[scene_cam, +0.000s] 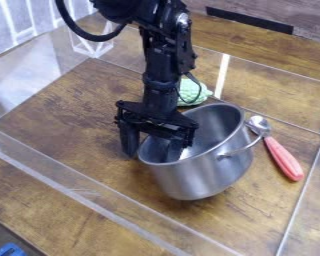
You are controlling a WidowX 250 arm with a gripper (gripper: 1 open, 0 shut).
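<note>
A steel pot (200, 175) with a side handle stands on the wooden table (63, 140). The black gripper (160, 142) is lowered over the pot's left rim, partly inside it. Its fingertips are hidden or too dark to tell apart. A light shine shows inside the pot, on its bare steel.
A spoon with a red handle (286, 158) lies right of the pot. A green item (192, 91) sits behind the arm. Clear strips edge the work area, and the table's left part is clear. A blue object (9, 250) is at the bottom left corner.
</note>
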